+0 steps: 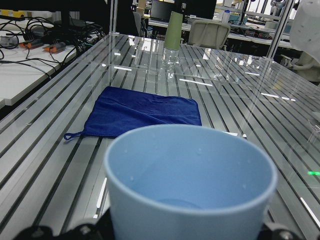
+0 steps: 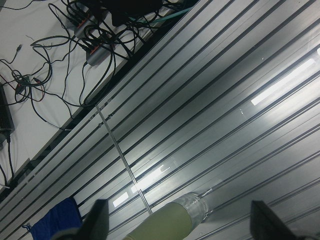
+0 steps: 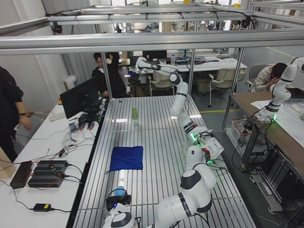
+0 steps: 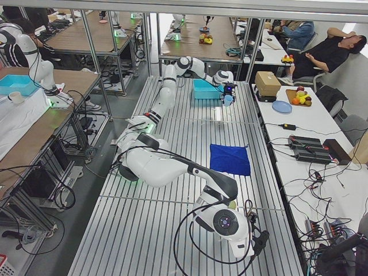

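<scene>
A light blue cup (image 1: 190, 170) fills the lower middle of the left wrist view, at my left gripper (image 3: 118, 202); whether the fingers are closed on it I cannot tell. A blue cloth (image 3: 127, 157) lies flat on the slatted table (image 4: 149, 230). A green bottle or tumbler with clear base (image 1: 172, 30) stands farther along the table. My right gripper is above that tumbler in the right wrist view, its fingertips apart at the bottom edge, open.
A light blue bin (image 4: 204, 89) sits at the left arm's end of the table. A side desk (image 3: 47, 133) with monitor, power units and cables runs alongside. Between cloth and arms the table is largely clear.
</scene>
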